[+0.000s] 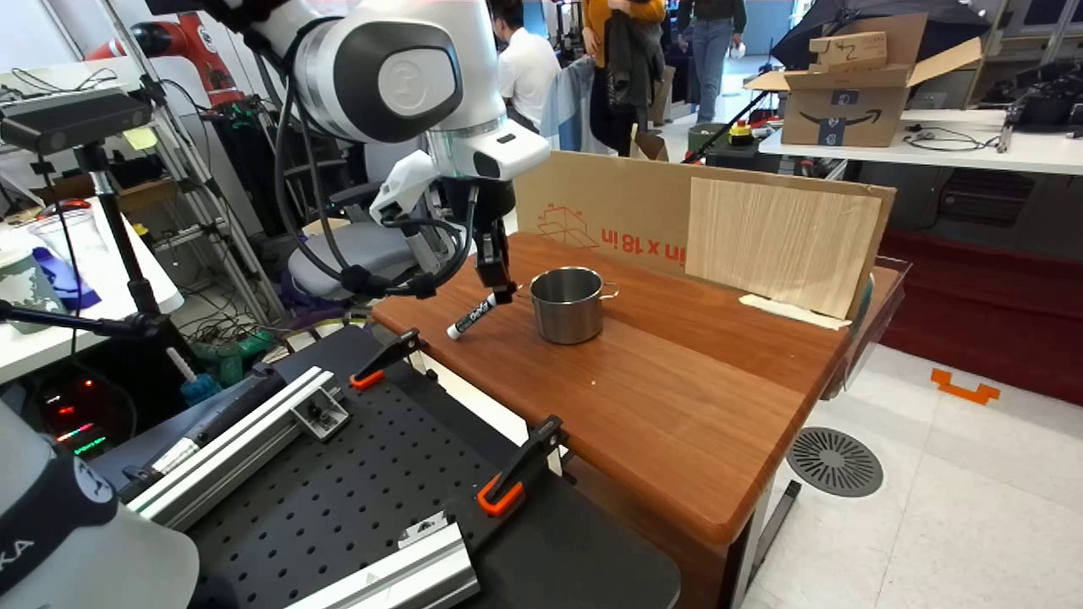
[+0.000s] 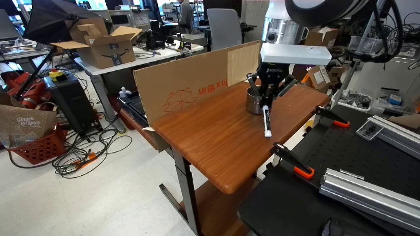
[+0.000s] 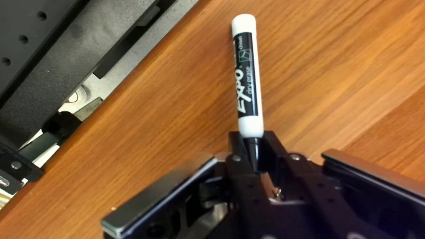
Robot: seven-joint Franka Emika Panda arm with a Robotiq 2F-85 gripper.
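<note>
A white and black Expo marker (image 3: 247, 75) juts out from my gripper, which is shut on its dark cap end. In exterior view 1 the marker (image 1: 472, 315) slants down to the left, beside the steel pot (image 1: 568, 306). From exterior view 2 the marker (image 2: 266, 122) points down toward the front of the table, with the pot (image 2: 254, 103) partly hidden behind my gripper (image 2: 266, 103). Whether the marker's free end touches the table I cannot tell. Inside the pot nothing can be made out, and the wrist view shows only a bit of the pot behind my gripper's fingers.
A cardboard panel (image 1: 629, 218) stands along the table's back edge. Black and orange clamps (image 1: 518, 472) sit at the front edge by the black perforated board (image 1: 335, 507). The wooden table (image 1: 690, 406) is bare to the right of the pot.
</note>
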